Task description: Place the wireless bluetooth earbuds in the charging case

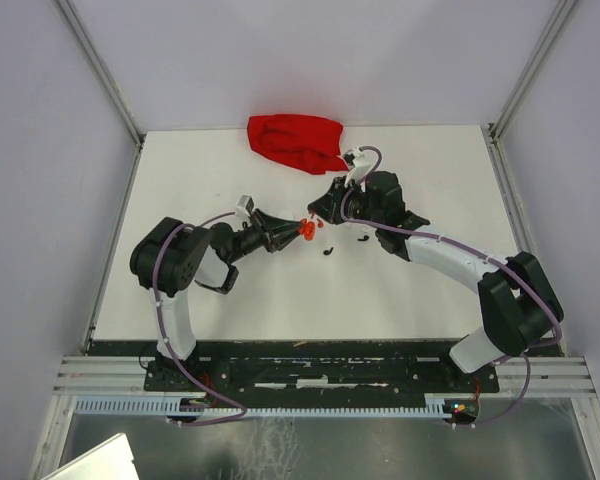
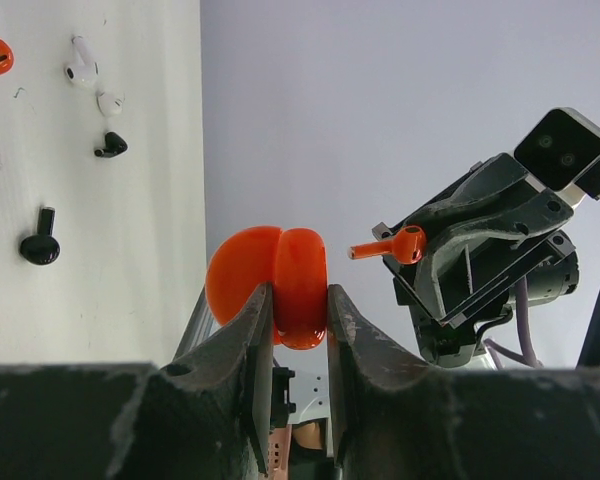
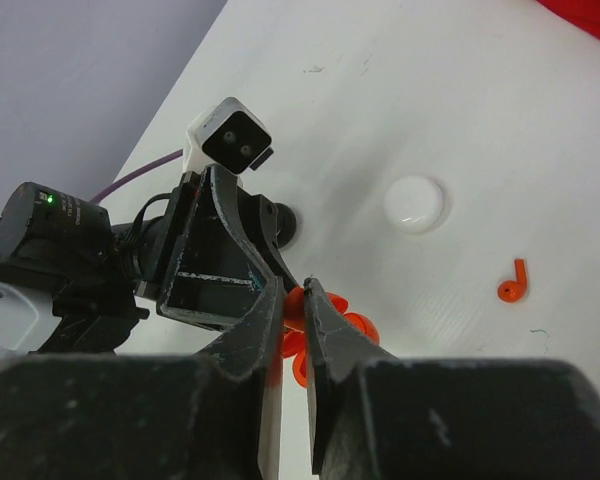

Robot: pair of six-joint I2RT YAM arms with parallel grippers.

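My left gripper is shut on the orange-red charging case (image 2: 301, 285), which hangs above the table in two rounded halves, apparently with its lid open. Facing it, my right gripper has one orange earbud (image 2: 404, 244) between its fingertips, the stem pointing toward the case. In the right wrist view, a bit of that earbud (image 3: 294, 308) shows between the fingers, and the case (image 3: 360, 326) lies just behind, partly hidden. The two are close but apart in the left wrist view. Another orange earbud (image 3: 512, 290) lies on the table.
A round white case (image 3: 415, 203) and a dark round case (image 3: 286, 225) rest on the table. Black earbuds (image 1: 328, 251) and white earbuds (image 2: 81, 68) lie loose there. Red cloth (image 1: 296, 142) is at the back. The table's front is clear.
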